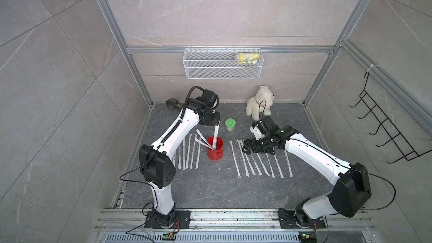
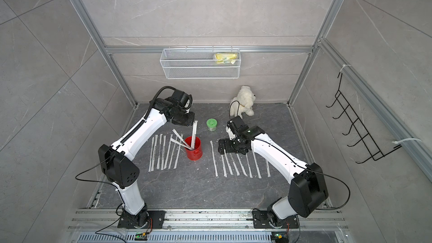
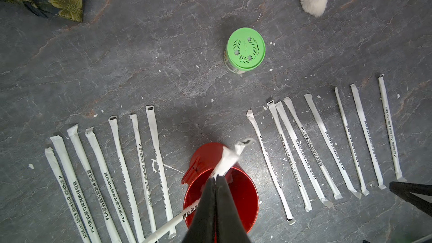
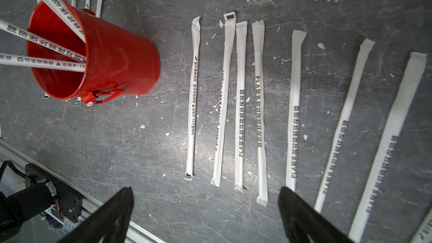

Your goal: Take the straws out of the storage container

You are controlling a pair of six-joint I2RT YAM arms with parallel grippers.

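The red bucket stands mid-table with several wrapped straws leaning out of it. My left gripper is shut just above the bucket, at an upright straw; whether that straw is between its fingers is hard to tell. My right gripper stands open above a row of straws lying right of the bucket, nothing between its fingers. Another row lies left of the bucket.
A green-lidded can stands behind the bucket, a white plush bear farther back right, a patterned cloth at the back left. The front of the table is clear.
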